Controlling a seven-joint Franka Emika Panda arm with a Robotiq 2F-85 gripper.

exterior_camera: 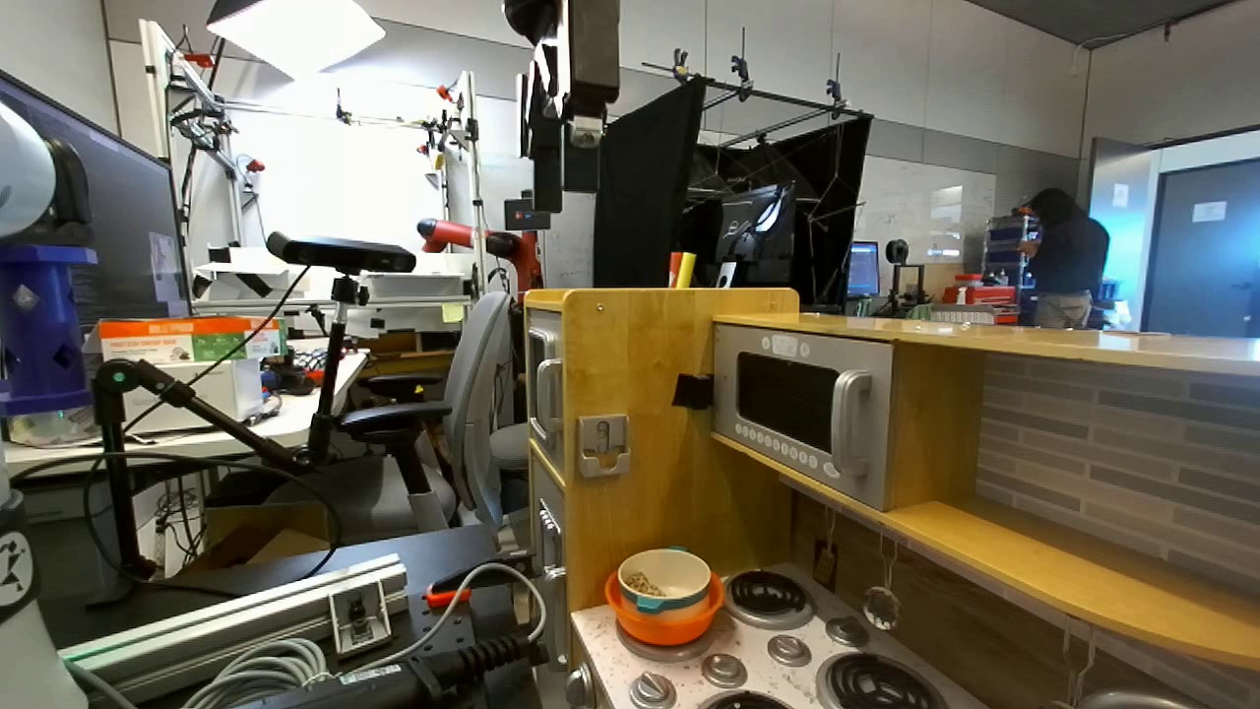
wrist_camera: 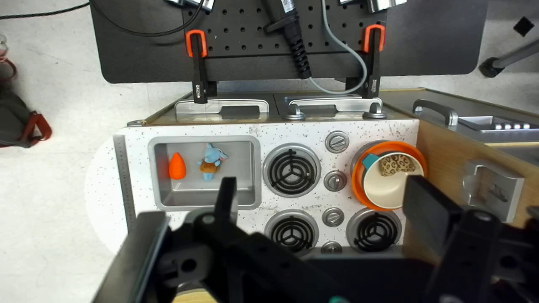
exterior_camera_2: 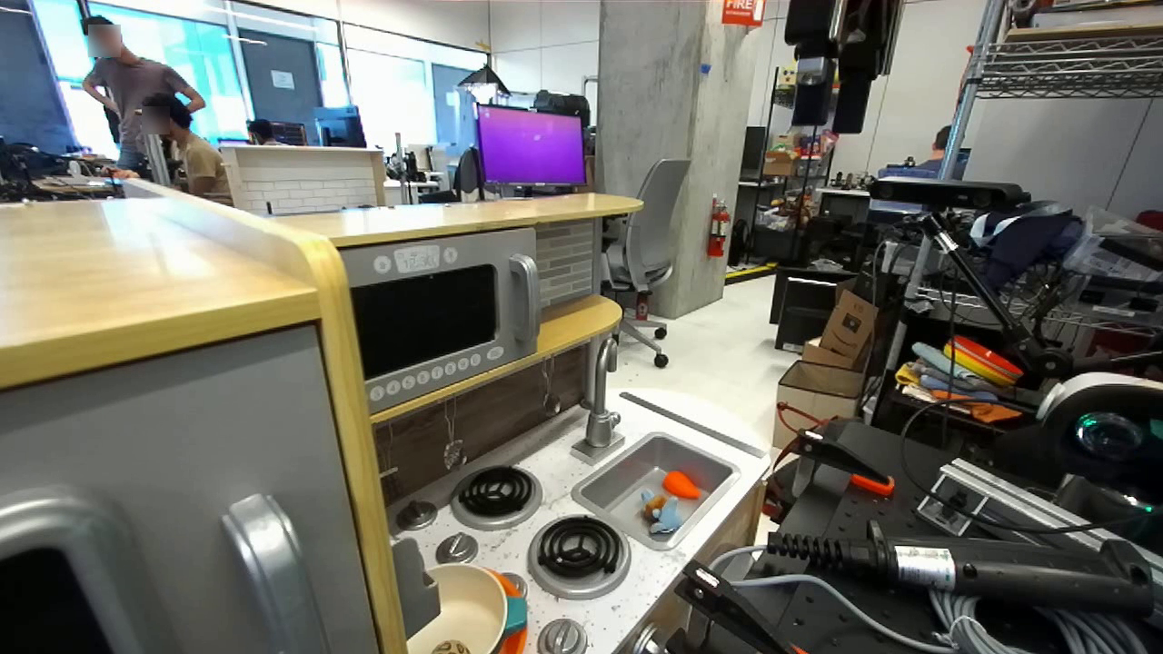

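High above the toy kitchen, my gripper stands open, its fingers [wrist_camera: 226,194] far apart and nothing between them. It also hangs at the top of exterior view 1. In the wrist view a cream bowl [wrist_camera: 376,187] with a teal handle sits inside an orange bowl [wrist_camera: 359,176] on a front burner. A leopard-patterned item [wrist_camera: 396,164] lies in the cream bowl. The grey sink [wrist_camera: 227,189] holds an orange, carrot-like toy [wrist_camera: 177,167] and a small blue plush toy [wrist_camera: 212,156] with a brown middle, lying apart.
A microwave [exterior_camera: 803,402] and a wooden shelf [exterior_camera: 1063,567] overhang the back of the stove. A tall wooden side panel [exterior_camera: 673,437] rises beside the bowls. The faucet [exterior_camera_2: 601,392] stands behind the sink. The other burners are bare.
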